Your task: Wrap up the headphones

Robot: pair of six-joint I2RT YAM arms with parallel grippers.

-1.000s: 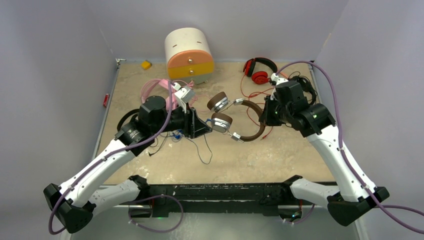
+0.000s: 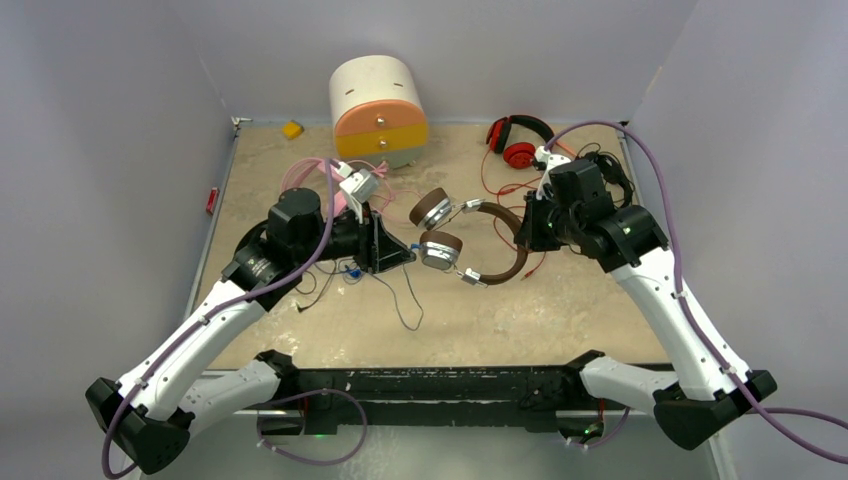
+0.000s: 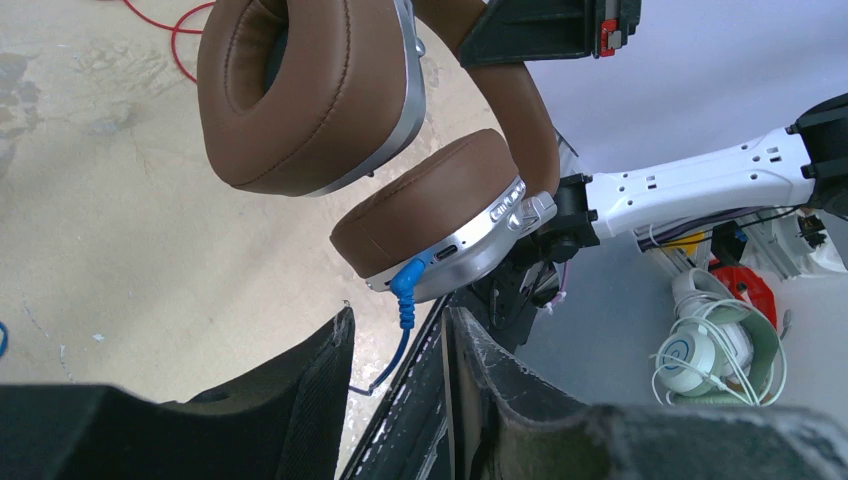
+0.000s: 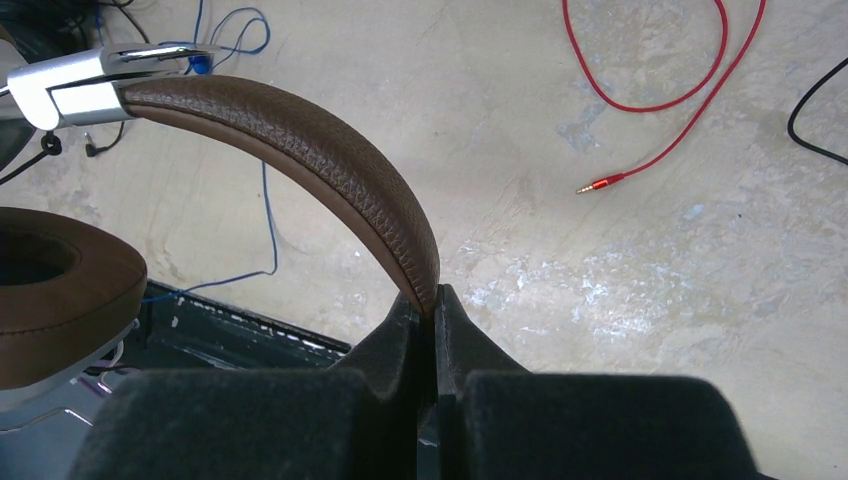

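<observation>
Brown leather headphones with silver fittings hang in the air, my right gripper [image 2: 530, 228] shut on the headband [image 4: 300, 150]. The two ear cups [image 2: 440, 250] point toward my left gripper [image 2: 400, 255]. In the left wrist view, a blue plug [image 3: 408, 280] sits in the lower cup, its thin cable [image 3: 398, 355] dropping behind my left fingers, which are part open below the plug. Whether the cable passes between them is unclear. The cable's slack [image 2: 410, 325] lies on the table.
Red-black headphones [image 2: 520, 152], pink headphones [image 2: 330, 175] and a drawer box [image 2: 380, 120] stand at the back. Red cables lie under the held pair. The front middle of the table [image 2: 500, 335] is mostly bare.
My left gripper has moved slightly left, away from the ear cups. The right arm and the held headphones look almost unchanged.
</observation>
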